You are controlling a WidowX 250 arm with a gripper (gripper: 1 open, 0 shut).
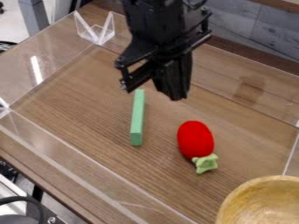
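The dark robot arm hangs from the top centre over the wooden table, its gripper (pixel 176 87) lowered in the middle; whether the fingers are open or shut is unclear. Below it lie a green bar (pixel 136 118), standing lengthwise on the left, and a red oval object (pixel 195 140) on the right with a light green piece (pixel 205 163) at its lower end.
A yellow wooden bowl (pixel 263 203) sits at the bottom right corner. A clear plastic object (pixel 96 28) lies at the back left, and black cables show at the lower left edge. The table's left part and back right are otherwise free.
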